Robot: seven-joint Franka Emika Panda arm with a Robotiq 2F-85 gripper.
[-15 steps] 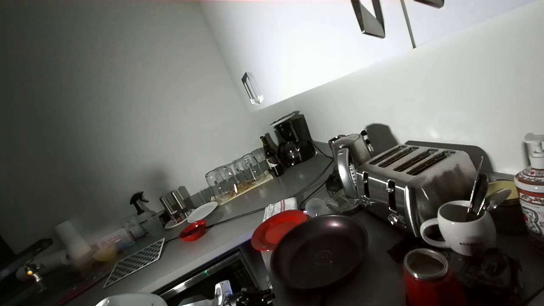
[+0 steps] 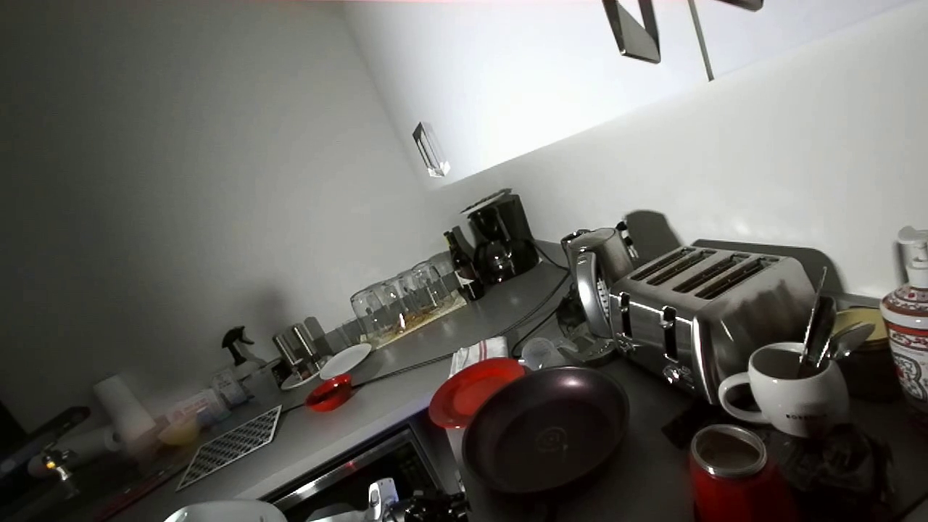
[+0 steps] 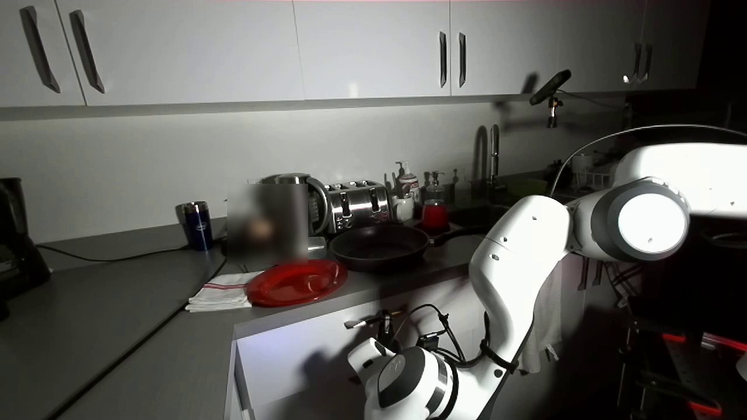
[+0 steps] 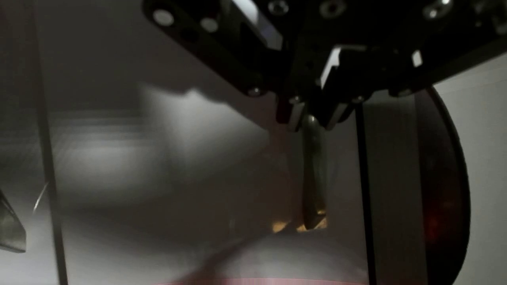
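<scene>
In the wrist view my gripper is shut on a slender, dull greenish-brown utensil (image 4: 314, 175), which points down the picture from between the fingertips; its exact kind is unclear. From exterior view 2, the gripper (image 3: 387, 330) is low in front of the white cabinet front, below the counter's edge. A thin light-tipped piece (image 3: 355, 324) sticks out to its left there, likely the same utensil. Only part of the gripper (image 2: 431, 507) shows at the bottom of exterior view 1, close to the dark oven front.
Above the gripper, near the counter edge, are a red plate (image 3: 297, 283), a striped towel (image 3: 222, 291) and a dark frying pan (image 3: 379, 245). Behind stand a toaster (image 3: 360, 210), a kettle and a white mug (image 2: 787, 391) of cutlery. The left counter (image 3: 126, 308) is mostly free.
The small light on the oven front has turned from green to red. The arm and the counter items look practically unmoved.
</scene>
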